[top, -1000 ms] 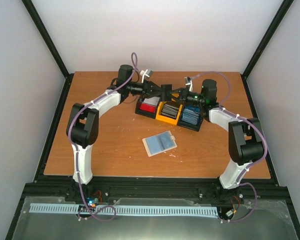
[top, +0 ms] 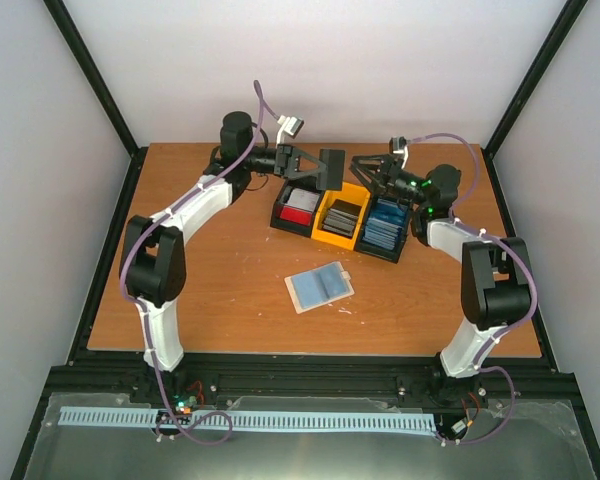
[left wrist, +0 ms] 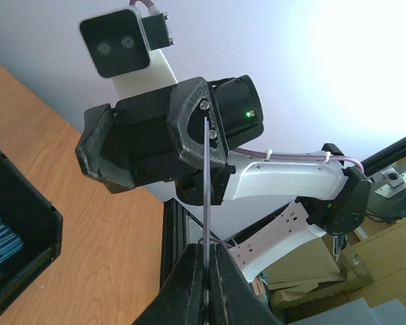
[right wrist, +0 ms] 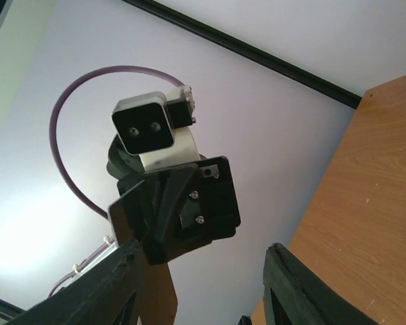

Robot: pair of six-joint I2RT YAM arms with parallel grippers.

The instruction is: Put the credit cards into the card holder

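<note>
A dark card (top: 332, 169) hangs above the card holder, pinched by my left gripper (top: 322, 174). Seen edge-on in the left wrist view, the card (left wrist: 206, 196) is a thin upright line between the shut fingers. My right gripper (top: 354, 170) is open just right of the card, with a gap between them. In the right wrist view its fingers (right wrist: 287, 291) are spread wide and empty. Below is the card holder: a black left compartment (top: 291, 226) with red and white cards, a yellow middle one (top: 333, 238) with dark cards, and a black right one (top: 378, 252) with blue cards.
A flat pale-blue piece with a light border (top: 320, 287) lies on the table in front of the holder. Bare wooden tabletop (top: 230, 300) surrounds it. Both arms reach in over the holder's back edge, their grippers close together.
My right gripper, earlier at the card's right side, has moved right, away from it. The left gripper has moved slightly up and back, carrying the dark card, which now shows more of its face.
</note>
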